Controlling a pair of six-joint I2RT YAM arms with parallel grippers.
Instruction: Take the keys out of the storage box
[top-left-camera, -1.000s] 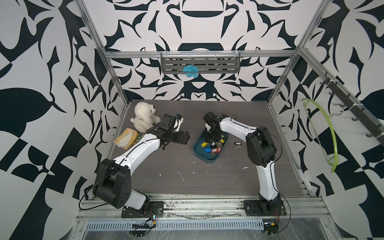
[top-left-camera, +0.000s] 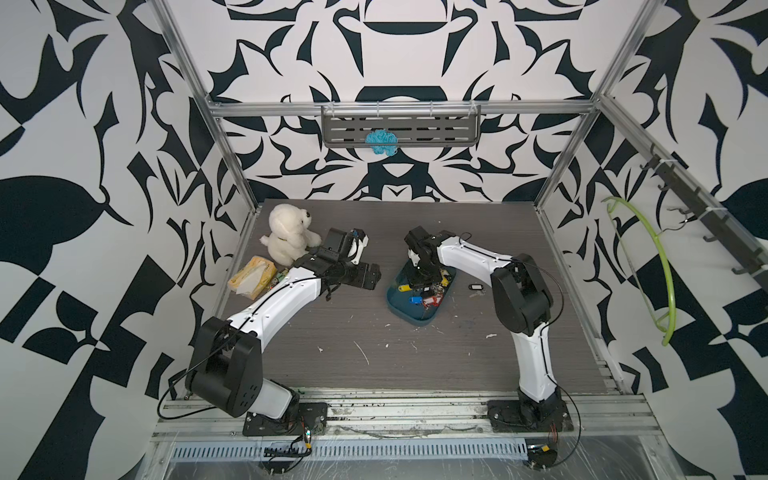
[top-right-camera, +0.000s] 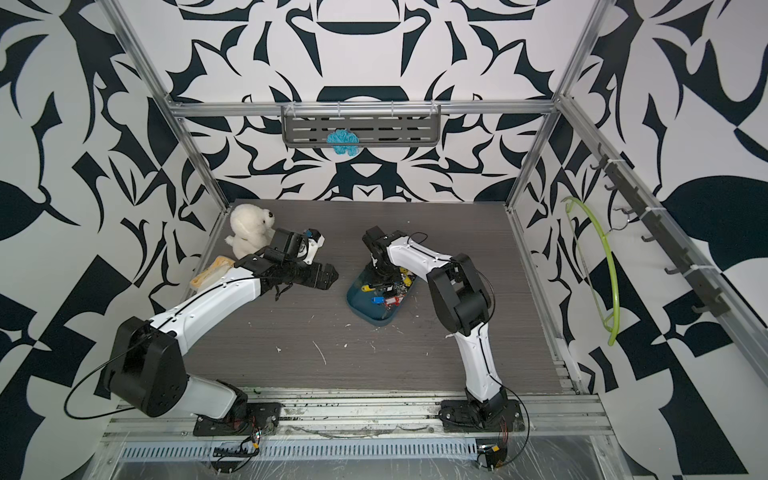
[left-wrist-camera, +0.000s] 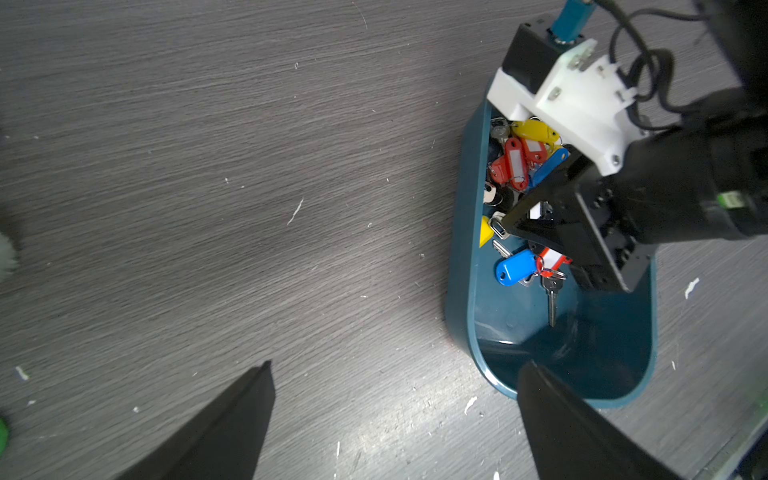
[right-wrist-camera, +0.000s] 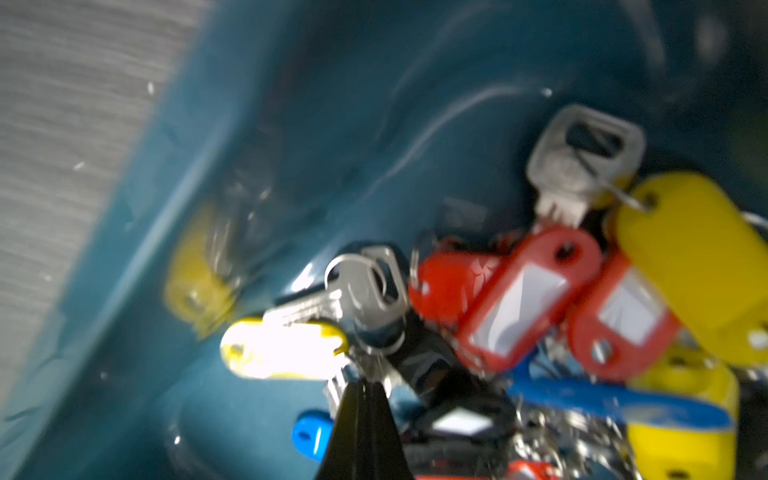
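Note:
The dark teal storage box (top-left-camera: 411, 313) stands mid-table, holding several keys with red, yellow, blue and black tags. Inside it, my right gripper points down with its fingers pressed together; nothing clearly shows between them. Close by its tips lie a yellow tag (right-wrist-camera: 280, 349) and a silver key (right-wrist-camera: 372, 292); a blue tag (right-wrist-camera: 312, 434) is just left of the tips. Red tags (right-wrist-camera: 524, 300) are heaped farther right. To the left of the box, my left gripper hangs open and empty over bare table.
One key with a black tag (top-left-camera: 476, 286) lies on the table right of the box. A white teddy bear (top-left-camera: 288, 233) and a yellow-orange pack (top-left-camera: 253, 277) sit at the left edge. The front of the table is free apart from small scraps.
My right gripper has shifted slightly toward the front in the box. It closed its fingers among the keys there but caught none of them. A yellow tag by it has turned and moved a little left. The left arm is unmoved.

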